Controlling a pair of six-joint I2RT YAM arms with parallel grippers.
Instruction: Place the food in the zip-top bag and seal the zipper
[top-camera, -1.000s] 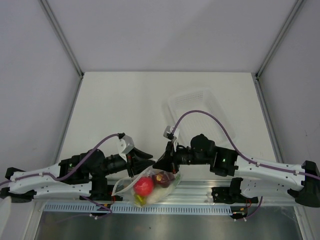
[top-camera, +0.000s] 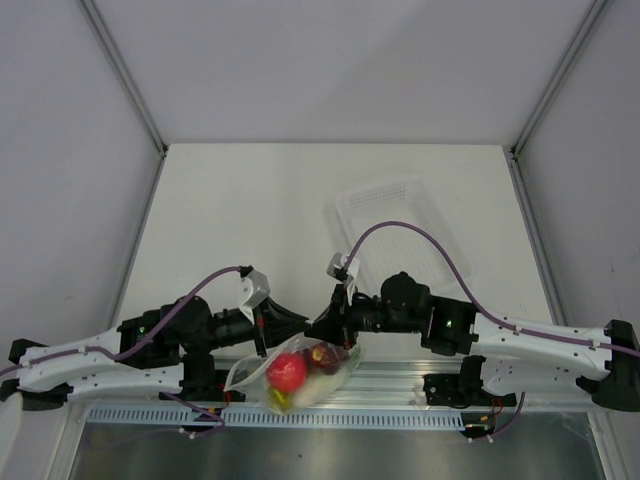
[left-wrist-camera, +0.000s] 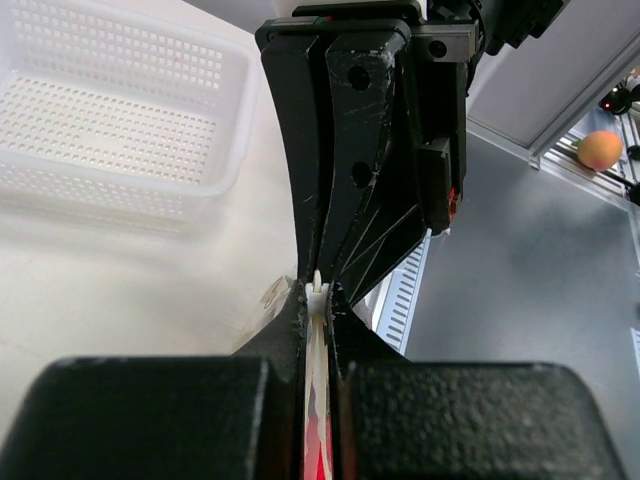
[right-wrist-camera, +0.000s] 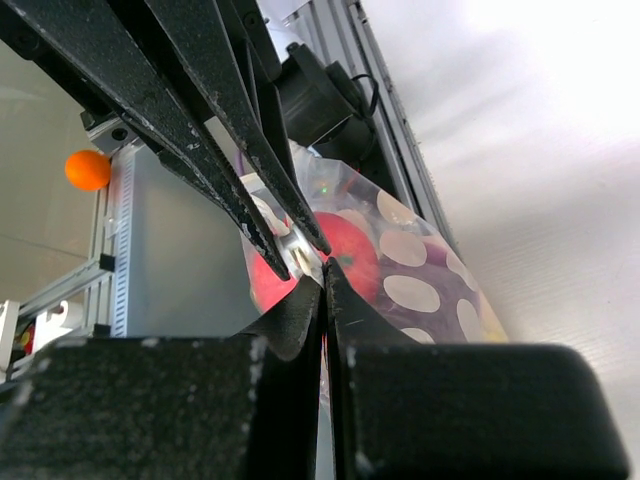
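The clear zip top bag (top-camera: 330, 387) hangs at the table's front edge, holding a red food item (top-camera: 287, 372), a dark one (top-camera: 325, 357) and a yellow-green one (top-camera: 279, 398). Its white zipper slider (left-wrist-camera: 317, 300) is pinched by my left gripper, which is shut. In the right wrist view the left fingers (right-wrist-camera: 262, 135) straddle the slider and the white zip edge. My right gripper is shut on the bag's edge just beside the slider, and the two grippers' tips nearly touch. White spots mark the bag's side in the right wrist view.
Behind the arms, a white perforated basket (left-wrist-camera: 110, 115) stands empty on the white table (top-camera: 240, 220). Clear table spreads to the left of it. An orange (right-wrist-camera: 88, 170) sits well off the table.
My left gripper's fingers have come together on the zipper slider, having stood apart around it before. My right gripper has stayed in place, and the food lies unmoved.
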